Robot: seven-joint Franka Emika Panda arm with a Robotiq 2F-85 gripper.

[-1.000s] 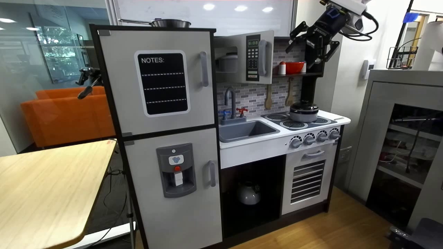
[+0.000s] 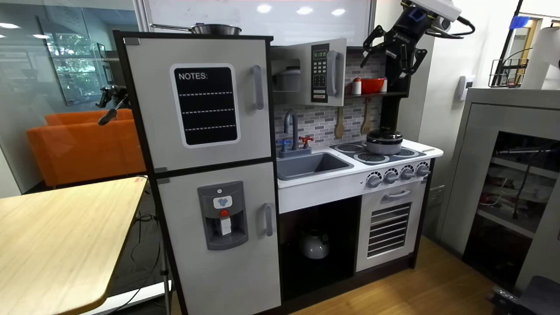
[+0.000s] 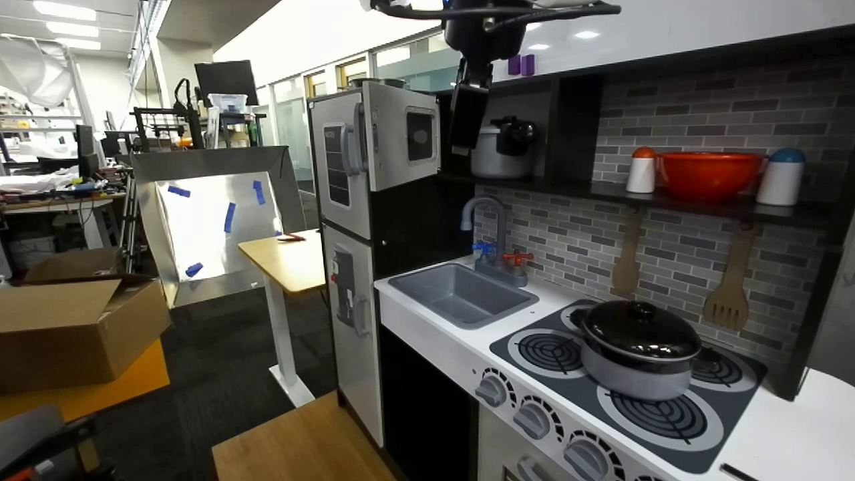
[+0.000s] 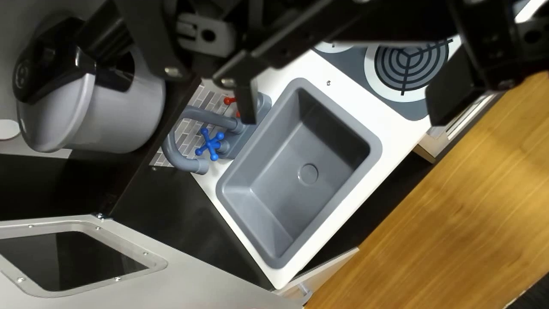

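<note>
My gripper (image 2: 388, 68) hangs open in front of the upper right shelf, its two black fingers spread wide with nothing between them. In the wrist view the sink (image 4: 378, 149) shows below and between the fingers. A grey pot with a black lid (image 4: 121, 103) sits in the microwave compartment, left of the fingers and apart from them. The microwave door (image 2: 304, 55) stands swung out. On the stove rests a grey pan with a black lid (image 3: 641, 373); exterior view 1 shows my gripper high above it.
On the shelf are a red bowl (image 3: 709, 178) and two shakers, with wooden utensils (image 3: 727, 288) hanging below. The faucet (image 3: 498, 232) rises behind the sink, which is empty. A frying pan (image 2: 216, 29) lies atop the fridge (image 2: 147, 105). Space over the sink is clear.
My gripper has tilted a little more downward and shifted slightly, with its wrist cable moving along. It is open in both frames. The kitchen objects have stayed put.
</note>
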